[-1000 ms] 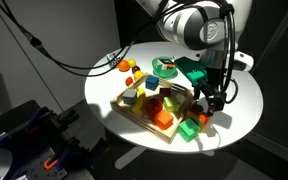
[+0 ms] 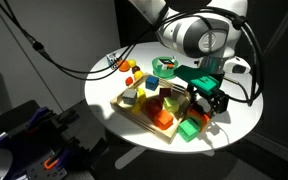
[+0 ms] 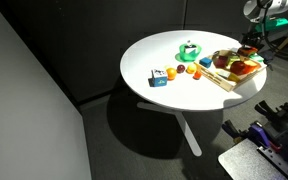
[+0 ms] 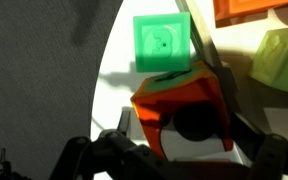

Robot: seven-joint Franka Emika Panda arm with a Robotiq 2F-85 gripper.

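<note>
An orange-red piece with a dark round opening fills the middle of the wrist view, and its lower part lies between the fingers. My gripper is open around it, with a dark finger to either side; whether either touches is unclear. Beside this piece lies a green block on the white table. In exterior view 1 the orange-red piece is partly hidden below the gripper, to the right of the green block.
A wooden tray of colourful blocks and toy food stands just left of the gripper. Farther back is a green pot. A small patterned box and round pieces rest beyond the tray. Bare table lies to the right.
The arm has come down and its wrist has turned, bringing the gripper over the orange-red piece. The blocks and tray look unmoved.
</note>
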